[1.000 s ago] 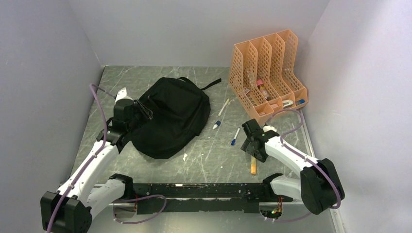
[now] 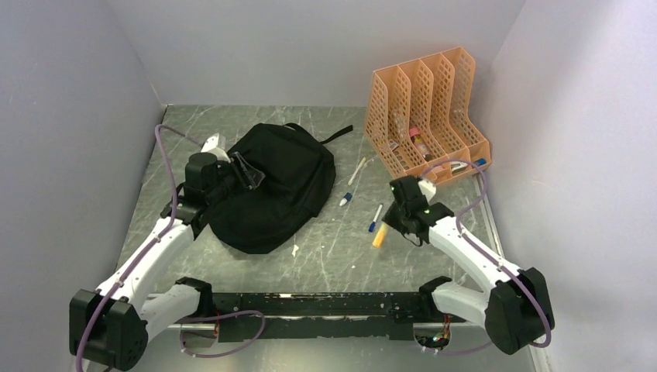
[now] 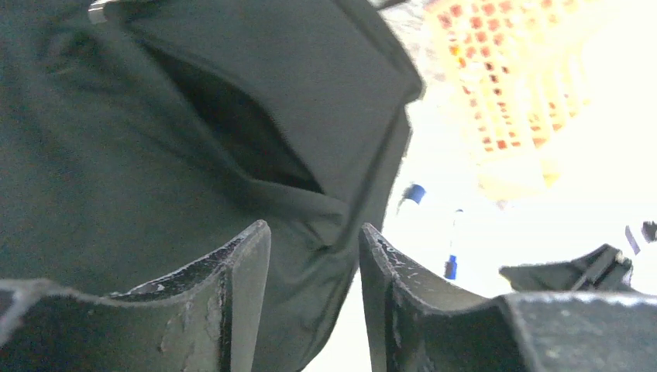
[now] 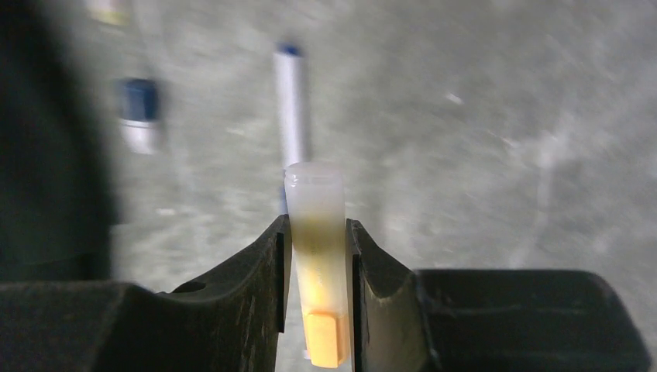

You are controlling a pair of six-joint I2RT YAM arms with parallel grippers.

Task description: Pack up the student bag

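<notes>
The black bag point(image 2: 298, 174) lies on the left half of the table, a long opening slit showing in the left wrist view. Over its left side hovers my left gripper, open, with bag fabric, the bag's edge and some bare tabletop visible beneath the gap. My right gripper is shut on an orange-yellow tube point(image 4: 317, 232) with a translucent end, its fingers at either side. A white marker with a blue cap point(image 2: 376, 218) lies flat on the table just beyond that tube. A small blue-and-white item point(image 2: 345, 199) and a thin pale stick point(image 2: 356, 170) rest near the bag's right edge.
An orange mesh organizer point(image 2: 380, 116) with tall slots stands at the back right, a few items inside it. A small white scrap point(image 2: 295, 250) lies near the bag's front edge. Grey tabletop point(image 2: 333, 263) is bare at the front middle.
The right gripper has come up off the table and moved left with the orange-yellow tube. The left gripper has shifted right and back over the bag, still open.
</notes>
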